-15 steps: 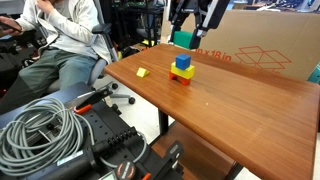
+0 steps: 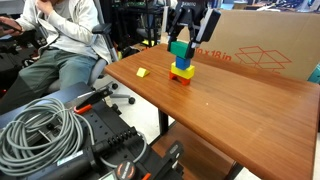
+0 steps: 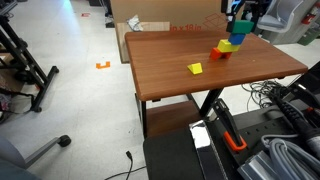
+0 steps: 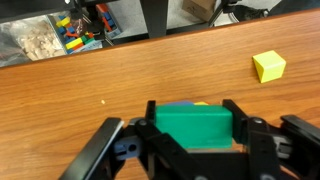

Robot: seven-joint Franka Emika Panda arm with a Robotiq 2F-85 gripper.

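A green block point(image 4: 194, 126) sits between the fingers of my gripper, which is shut on it. In exterior view 1 the green block point(image 2: 180, 48) is right over a small stack, at or just above the blue block point(image 2: 184, 62); whether they touch I cannot tell. Below the blue one comes a yellow block point(image 2: 182, 72), with red blocks point(image 2: 180, 81) at the bottom on the table. From the wrist, the green block hides most of the stack. A separate yellow block point(image 4: 268, 66) lies alone on the table.
The wooden table point(image 2: 235, 105) is bare across its middle and right. A cardboard box point(image 2: 260, 42) stands behind it. Off the near side lie coiled grey cables point(image 2: 42, 138), and a person point(image 2: 70, 35) sits at the far left.
The green block, held in my gripper, has come down towards the blue block and lined up over the stack. The stack and the loose yellow block have stayed put.
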